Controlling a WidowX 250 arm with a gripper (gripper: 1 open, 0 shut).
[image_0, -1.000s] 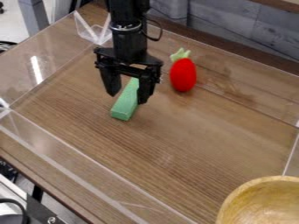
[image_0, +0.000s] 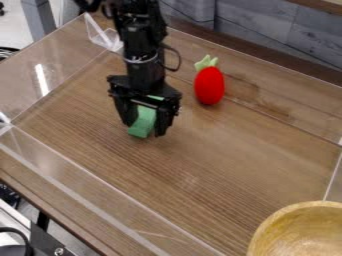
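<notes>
My black gripper (image_0: 143, 110) is open and lowered over a green object (image_0: 140, 125) on the wooden table (image_0: 134, 190), its fingers on either side of it and partly hiding it. Whether they touch it I cannot tell. A red object with a pale green top (image_0: 209, 86), like a toy vegetable, lies behind and to the right of the gripper.
A yellow bowl (image_0: 294, 235) sits at the front right corner. Clear plastic (image_0: 104, 35) is at the back left. The front and right middle of the table are clear.
My gripper has come down and slightly toward the front over the green object, which it now hides more. The red object has not moved.
</notes>
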